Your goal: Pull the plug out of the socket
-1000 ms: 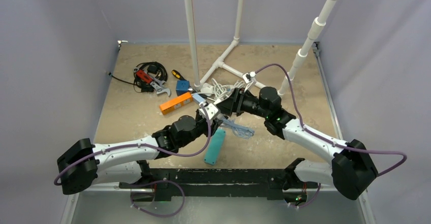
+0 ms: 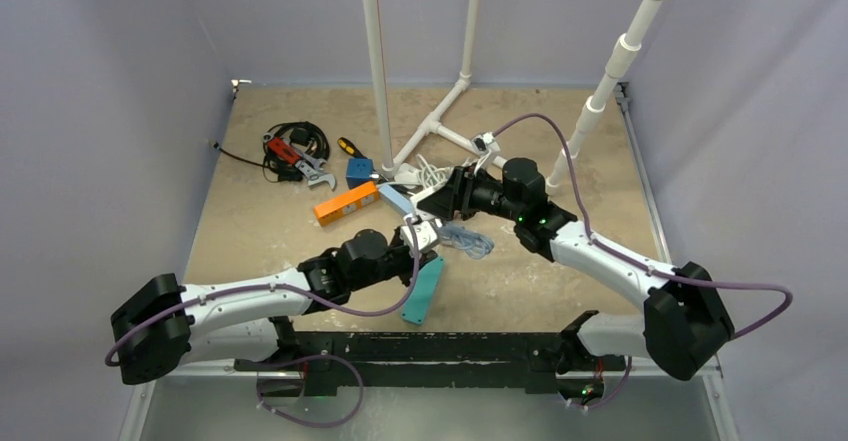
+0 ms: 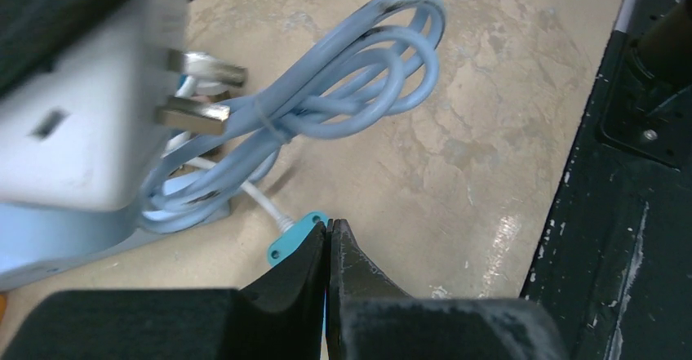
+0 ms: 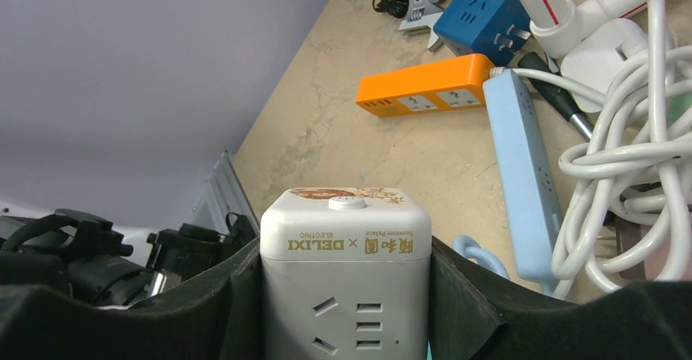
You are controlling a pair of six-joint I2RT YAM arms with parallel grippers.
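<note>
The white socket is clamped between the fingers of my right gripper. In the left wrist view the same socket fills the upper left, metal prongs showing, partly covered by a dark right finger. Beneath it bulges the rounded light-blue plug, blurred, seemingly still against the socket; their joint is unclear. My left gripper is shut with its tips together and nothing between them. The plug lies outside its fingers, off to the left. From above, the left gripper sits just nearer the front than the right one.
A bundled light-blue cord lies beyond the left fingertips, above a teal strip. An orange power strip, a light-blue strip and coiled white cable lie behind. Bare table is on the right.
A second ago the left gripper was closer to the right one; now it is slightly lower in the top view and further away from it. In between, my left gripper closed its fingers without catching the light-blue plug at the socket. The right gripper, still holding the socket, has shifted slightly left.
</note>
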